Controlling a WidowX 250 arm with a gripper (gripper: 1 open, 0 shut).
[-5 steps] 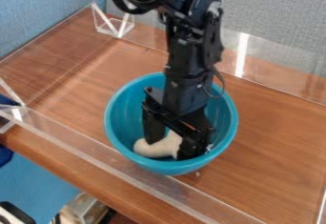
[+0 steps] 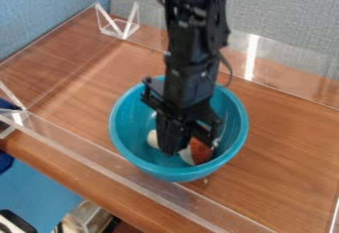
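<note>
My black gripper (image 2: pixel 185 128) is lowered into a turquoise bowl (image 2: pixel 133 128) on the wooden table. Behind and below it, partly hidden, lies a mushroom-shaped object with a pale stem and a reddish-brown cap (image 2: pixel 200 152) in the bowl. The fingertips are dark against the bowl, and I cannot make out anything held between them.
Clear wooden table (image 2: pixel 279 168) lies to the right and at the upper left of the bowl. A transparent edge runs along the front. A clear acrylic bracket (image 2: pixel 117 24) is at the back left, by the walls.
The arm has risen slightly and shifted within the bowl, showing more of the reddish-brown cap. The pale stem, larger in view a second ago, is now mostly hidden.
</note>
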